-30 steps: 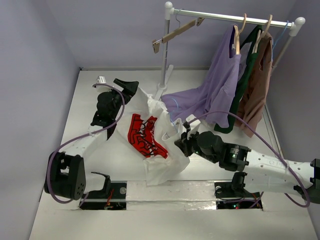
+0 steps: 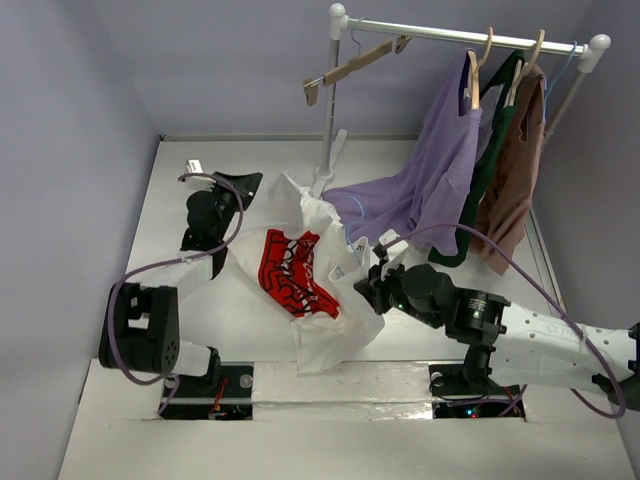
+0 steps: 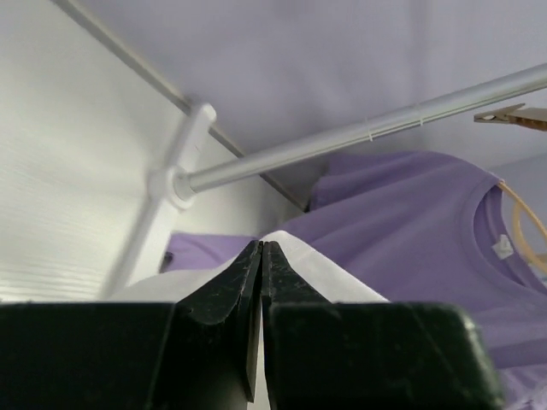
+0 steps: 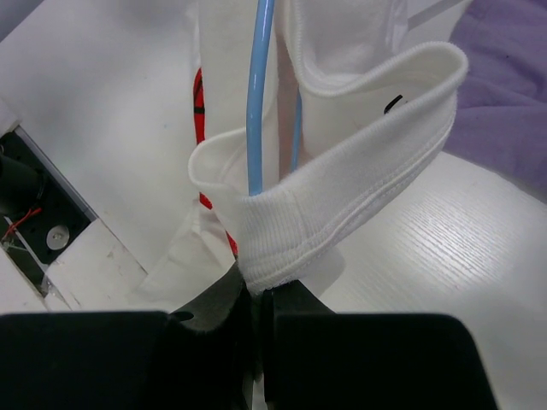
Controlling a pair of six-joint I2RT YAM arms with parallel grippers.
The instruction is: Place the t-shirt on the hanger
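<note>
The white t-shirt (image 2: 330, 335) with a red print (image 2: 290, 275) lies crumpled on the table. My right gripper (image 2: 370, 287) is shut on its white fabric (image 4: 316, 222), with a blue hanger (image 4: 257, 102) running into the folds just beyond the fingertips. My left gripper (image 2: 255, 182) is at the shirt's upper left. In the left wrist view its fingertips (image 3: 252, 265) are together in front of white cloth (image 3: 316, 273); I cannot see any cloth between them.
A rail (image 2: 440, 33) holds a wooden clip hanger (image 2: 355, 65) and purple (image 2: 430, 170), green and brown garments at the back right. Its post (image 2: 332, 110) stands behind the shirt. The table is clear at the left back.
My left gripper has shifted slightly left from the shirt's upper corner, and its arm has changed pose. My right gripper has moved slightly toward the front right with the fabric.
</note>
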